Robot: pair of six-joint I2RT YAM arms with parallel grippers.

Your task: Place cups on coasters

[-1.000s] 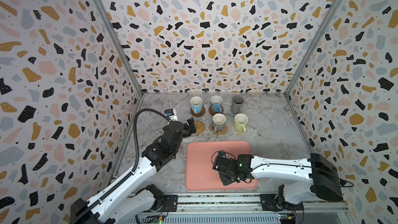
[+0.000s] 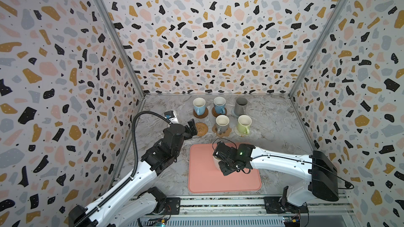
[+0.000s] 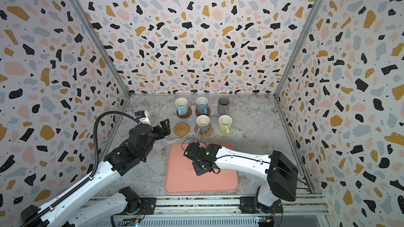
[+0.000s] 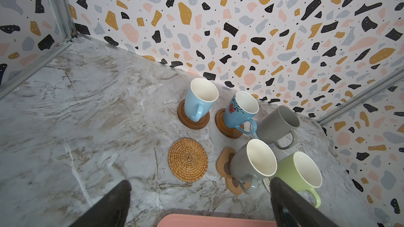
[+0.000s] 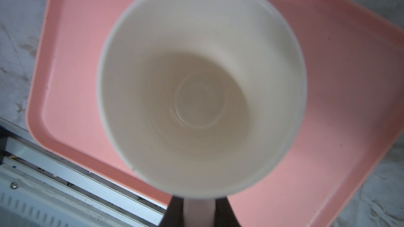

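Observation:
A cup with an off-white inside [image 5: 202, 96] fills the right wrist view above the pink tray. My right gripper is shut on its pinkish handle, a finger on each side. From the top left view, a pale pink bit of this cup [image 2: 217, 162] shows beside the right arm, which hides most of it. Bare on the table lies the round woven coaster [image 4: 188, 159]. My left gripper [image 2: 193, 127] stands open and empty by that coaster, above the table. Two light blue cups [image 4: 201, 97] [image 4: 240, 110] sit on brown wooden coasters.
A grey-white cup [image 4: 253, 160] stands on a flower-shaped coaster, with a green cup [image 4: 299, 172] to its right. Behind them is a dark grey cup [image 4: 277, 125]. The pink tray [image 2: 197, 182] looks otherwise empty; the table's right side is clear.
My right gripper has moved up and away from the front edge, slightly left, and part of its cup now shows. My left gripper has shifted slightly left. The standing cups have not moved.

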